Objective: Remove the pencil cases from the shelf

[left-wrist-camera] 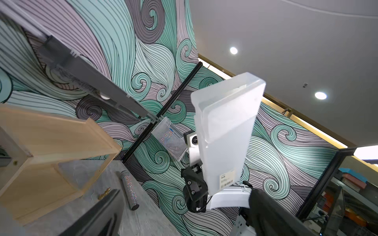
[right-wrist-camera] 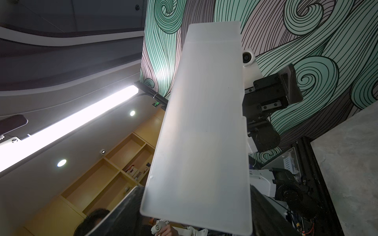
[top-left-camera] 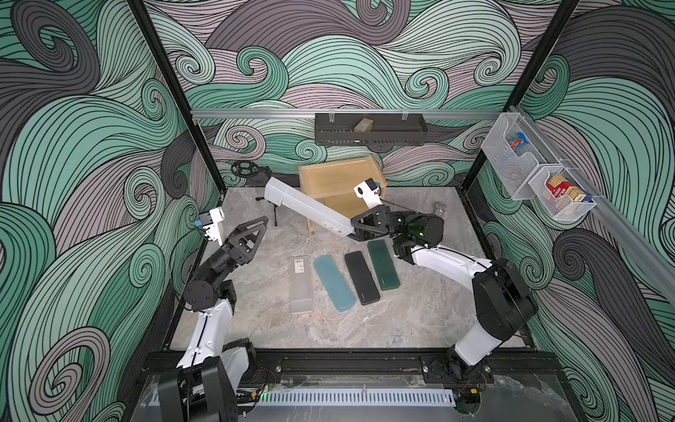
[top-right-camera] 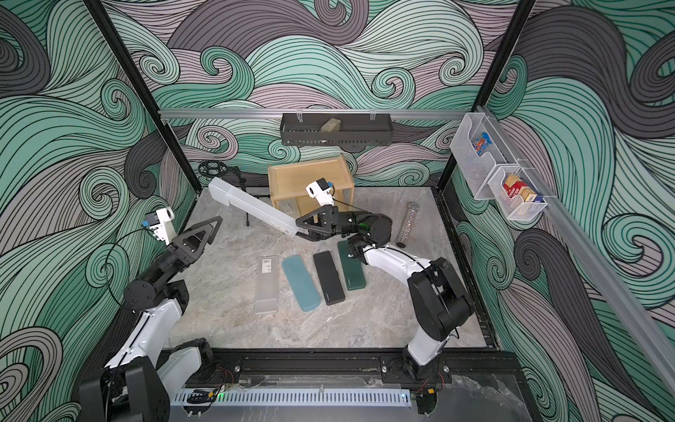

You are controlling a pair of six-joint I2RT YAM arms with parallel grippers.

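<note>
My right gripper (top-left-camera: 353,226) is shut on one end of a long translucent white pencil case (top-left-camera: 306,204), raised in front of the wooden shelf (top-left-camera: 339,174). In the right wrist view the case (right-wrist-camera: 202,125) stretches away from between the fingers. My left gripper (top-left-camera: 263,230) stands open and empty, apart from the case's far end. Four places on the table hold laid-out cases: a clear one (top-left-camera: 301,285), a light blue one (top-left-camera: 334,282), a black one (top-left-camera: 362,277) and a dark green one (top-left-camera: 383,264). Another pale case (top-right-camera: 287,206) shows in the shelf, partly hidden.
A black stand (top-right-camera: 240,190) is left of the shelf, and a glittery tube (top-right-camera: 407,223) lies to its right. Mesh baskets (top-left-camera: 560,192) hang on the right wall, a dark tray (top-left-camera: 370,129) on the back rail. The table's front left is bare.
</note>
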